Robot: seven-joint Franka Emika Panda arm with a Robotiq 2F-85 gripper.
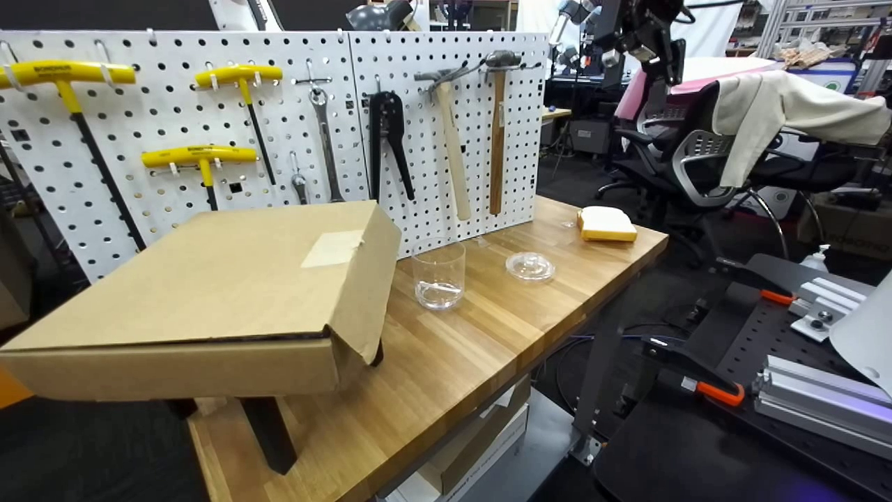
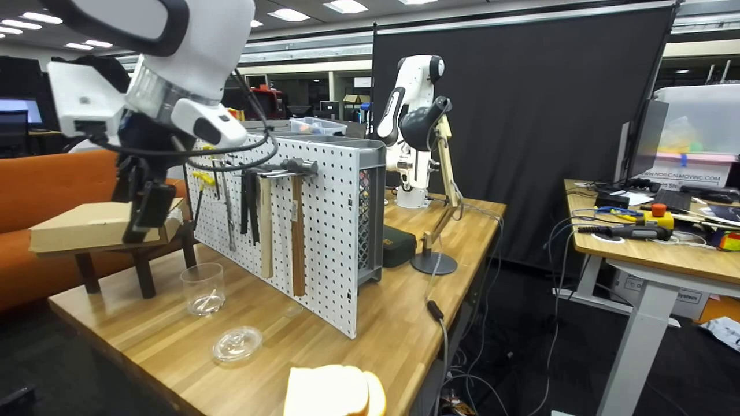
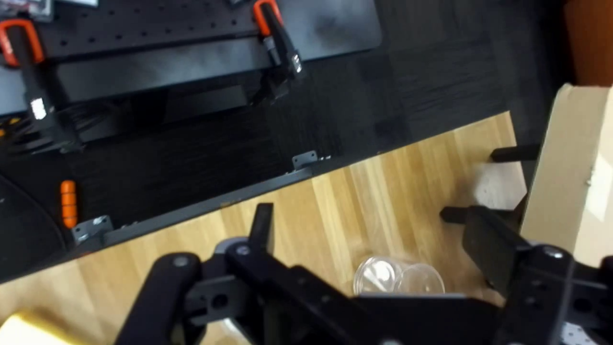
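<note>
My gripper hangs high over the wooden table (image 3: 345, 201), its two fingers wide apart and nothing between them. In the first exterior view the gripper (image 1: 640, 71) shows at the top, right of the pegboard. A clear glass jar (image 1: 439, 280) stands on the table, with a small clear piece visible at its bottom. Next to it lies a round clear lid (image 1: 530, 266). In the second exterior view, the jar (image 2: 203, 291) and the lid (image 2: 236, 344) are below the gripper (image 2: 139, 201). The wrist view has the jar (image 3: 379, 276) partly behind the gripper's body.
A cardboard box (image 1: 209, 268) rests on black legs at the table's end. The white pegboard (image 1: 293, 125) with hanging tools stands along the back. A bread-shaped item (image 1: 607, 223) lies at the other end. Bare wood surrounds the jar and lid.
</note>
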